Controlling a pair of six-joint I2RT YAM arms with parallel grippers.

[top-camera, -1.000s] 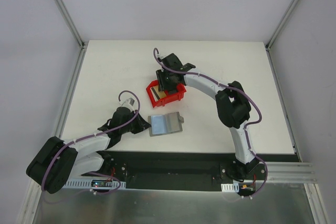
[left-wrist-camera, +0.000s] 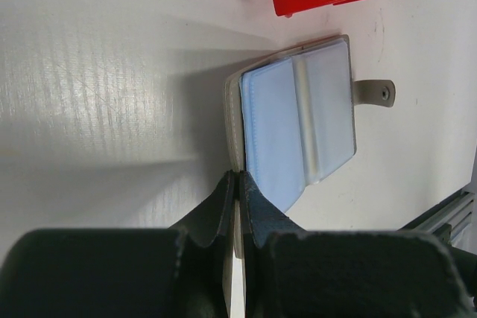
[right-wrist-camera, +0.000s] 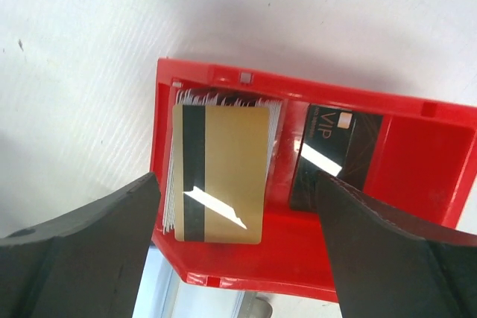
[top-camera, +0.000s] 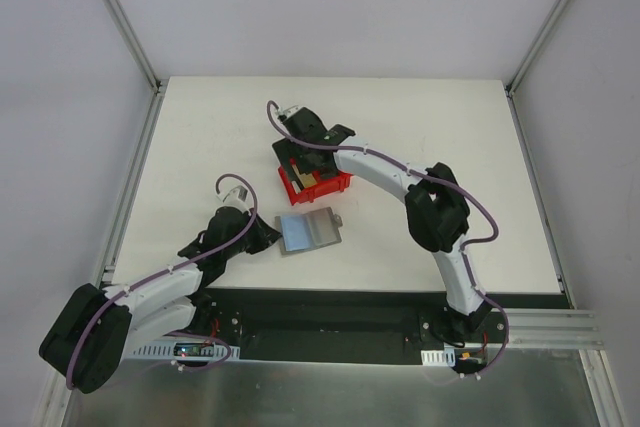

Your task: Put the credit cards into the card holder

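Note:
An open card holder [top-camera: 308,230] with clear blue-tinted sleeves lies in front of a red tray. My left gripper is shut on the holder's near edge, as the left wrist view shows. My right gripper is open above the red tray [right-wrist-camera: 406,106]. In it, a gold card [right-wrist-camera: 223,147] with a dark stripe tops a stack on the left, and a black VIP card [right-wrist-camera: 335,147] lies in the right part.
The white table [top-camera: 450,117] is otherwise clear around the tray and to the right. The tray is partly hidden by the right arm in the top view.
My right gripper has moved left over the tray. My left gripper and the card holder have shifted slightly to the left.

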